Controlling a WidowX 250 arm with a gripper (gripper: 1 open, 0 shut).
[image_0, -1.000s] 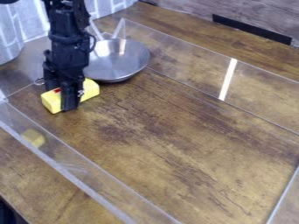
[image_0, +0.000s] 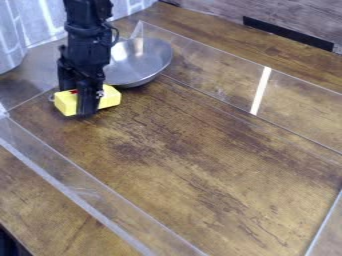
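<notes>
My black gripper (image_0: 80, 95) reaches down from the top left onto a yellow block (image_0: 104, 98) on the wooden table. Its fingertips overlap the block's middle and hide part of it, with a bit of red showing between. I cannot tell whether the fingers are shut on the block.
A silver bowl (image_0: 142, 62) sits just behind the block. A clear strip or panel edge runs along the left and front left of the table. The middle and right of the table are bare, with a short white tape mark (image_0: 261, 90) at the right.
The yellow block and the gripper have shifted slightly to the right and up in the view, toward the bowl.
</notes>
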